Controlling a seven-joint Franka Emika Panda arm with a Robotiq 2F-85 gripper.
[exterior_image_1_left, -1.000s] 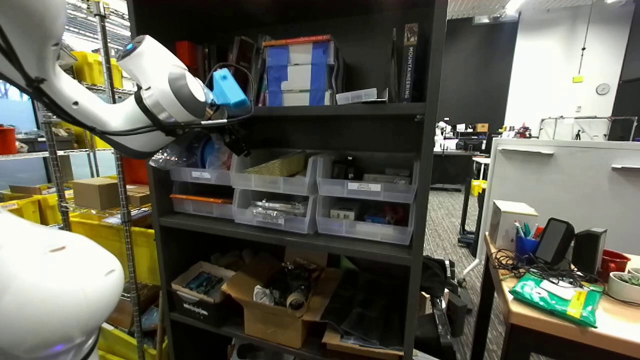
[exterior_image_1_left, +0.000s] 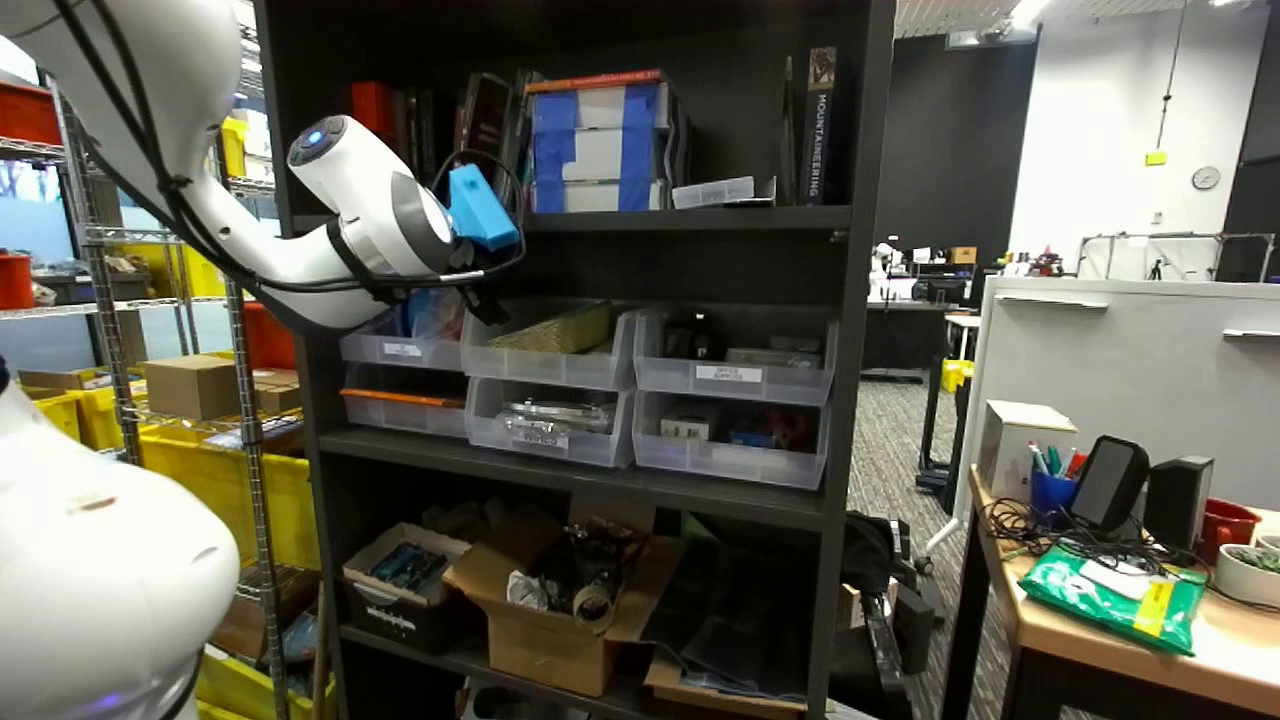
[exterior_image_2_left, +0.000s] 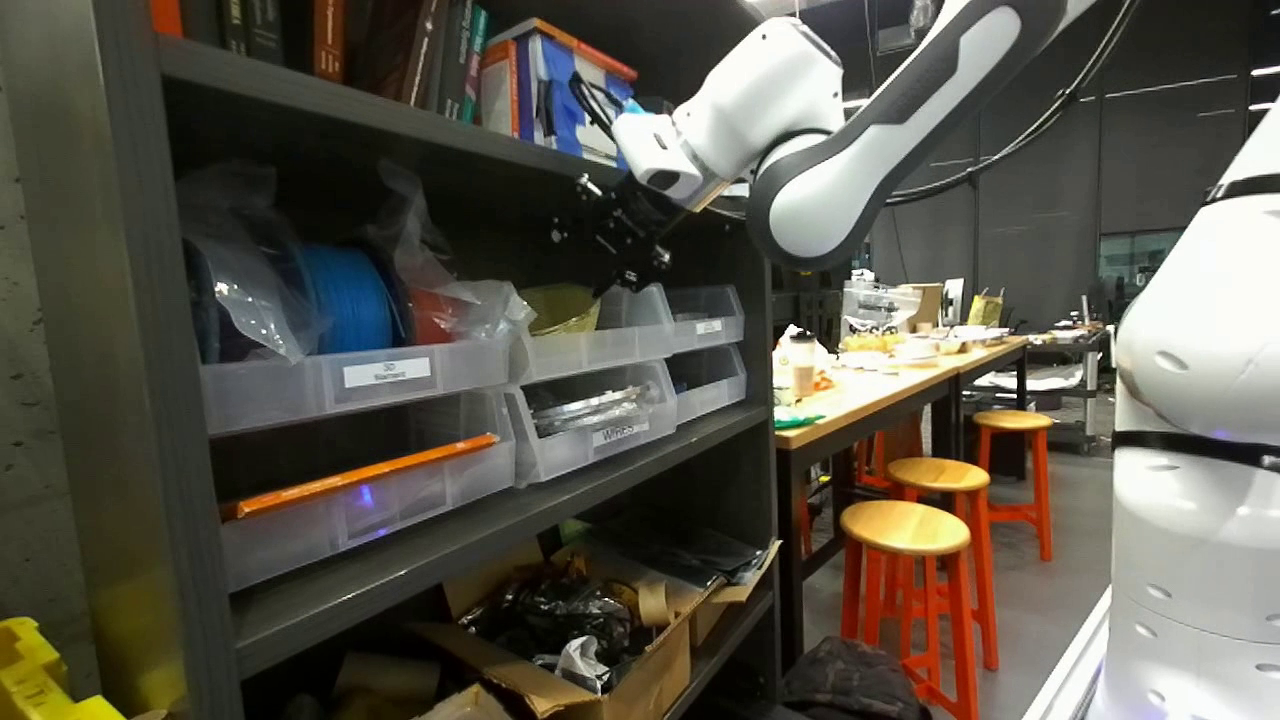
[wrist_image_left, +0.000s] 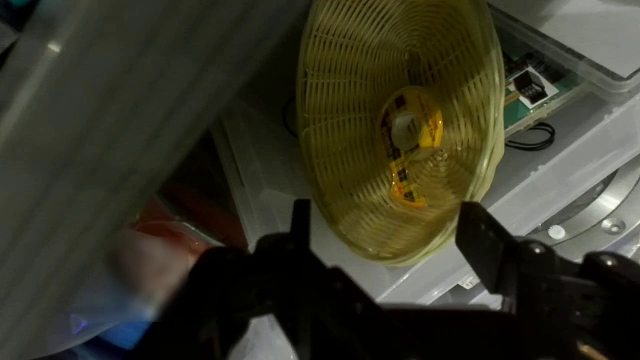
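Note:
A pale yellow woven basket (wrist_image_left: 354, 120) lies in the upper middle clear bin (exterior_image_1_left: 546, 365). Inside it, in the wrist view, is a yellow and black tape roll (wrist_image_left: 430, 123). My gripper is partly open, its two dark fingers spread to either side of the basket's near end. The right fingertip appears close to the rim; whether it touches cannot be made out. Nothing is clamped between the fingers. From the side, the gripper (exterior_image_2_left: 612, 258) hangs just above the basket (exterior_image_2_left: 561, 308), beneath the upper shelf.
The upper shelf (exterior_image_1_left: 696, 221) runs close over the gripper. To the left stands a bin with blue filament (exterior_image_2_left: 348, 294) and loose plastic bags. A clear case (wrist_image_left: 534, 90) sits beside the basket. Lower bins hold an orange item (exterior_image_2_left: 360, 476) and metallic packets (exterior_image_2_left: 590, 410).
The arm has shifted right and slightly lower, carrying the gripper nearer the basket bin. The basket and the bins look unmoved.

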